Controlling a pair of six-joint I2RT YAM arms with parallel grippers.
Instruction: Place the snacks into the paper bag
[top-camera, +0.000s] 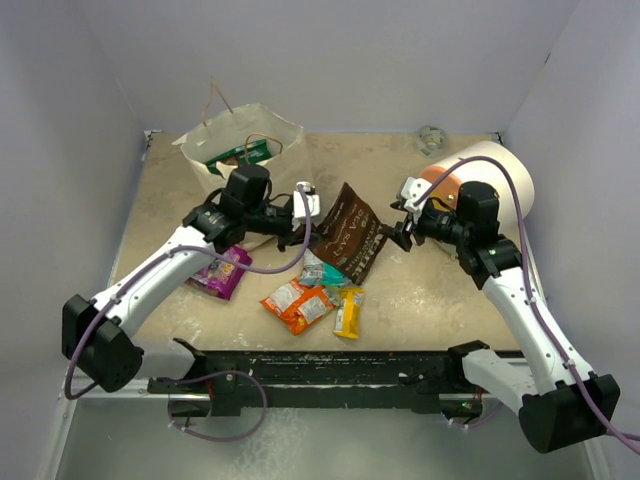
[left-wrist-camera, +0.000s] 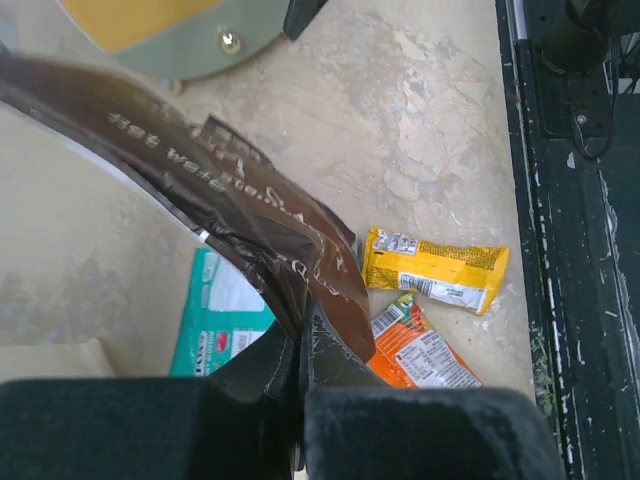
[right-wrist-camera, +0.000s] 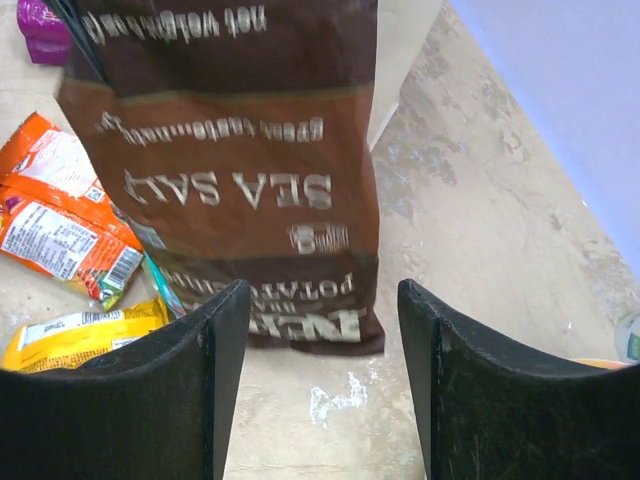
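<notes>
My left gripper is shut on an edge of the brown chip bag (top-camera: 350, 235), which hangs to its right in the top view. My right gripper stands open, its fingers (right-wrist-camera: 228, 350) apart from the brown bag beyond them. The paper bag (top-camera: 290, 170) stands at the back left with a green package (top-camera: 240, 155) inside. On the table lie a teal packet (left-wrist-camera: 222, 315), partly under the brown bag, an orange packet (top-camera: 297, 305), a yellow packet (top-camera: 348, 313) and a purple packet (top-camera: 222, 273).
A white cylinder with an orange inside (top-camera: 505, 178) lies at the right, behind the right arm. Near the back edge sits a small clear round object (top-camera: 430, 139). Bare table (top-camera: 430, 310) shows at the front right.
</notes>
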